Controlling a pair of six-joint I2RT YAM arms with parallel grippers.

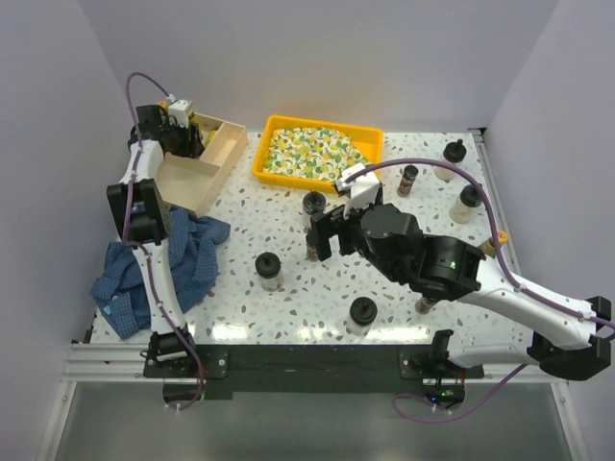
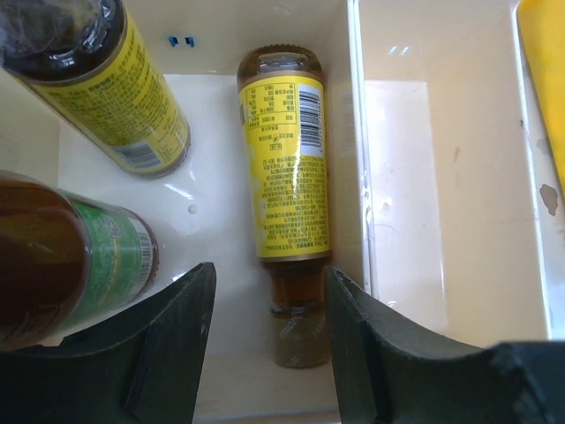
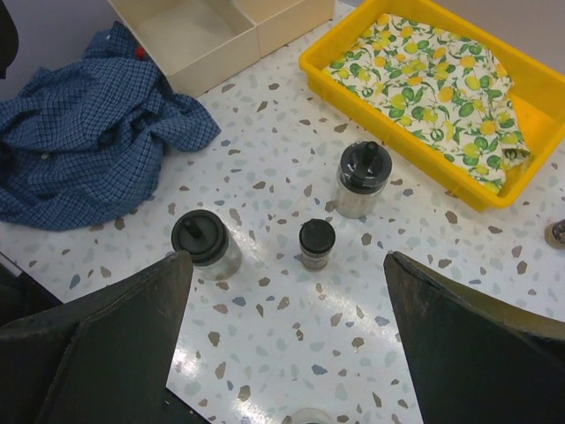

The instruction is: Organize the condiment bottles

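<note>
My left gripper is open over the cream divided box [image 1: 192, 197], around the neck end of a lying yellow-labelled bottle [image 2: 287, 168], without visible grip. Beside it are a standing yellow-labelled bottle [image 2: 124, 115] and a green-labelled bottle [image 2: 101, 261]. My right gripper [image 1: 336, 230] hangs open above mid-table, empty. Below it in the right wrist view are two clear shakers with dark lids [image 3: 360, 177] and a small jar [image 3: 316, 247]. More bottles stand at the right, including a yellow-capped one [image 1: 493, 245].
A yellow tray [image 1: 269, 168] with a lemon-print cloth is at the back. A blue checked cloth [image 1: 192, 269] lies at front left. The table between the shakers is mostly clear.
</note>
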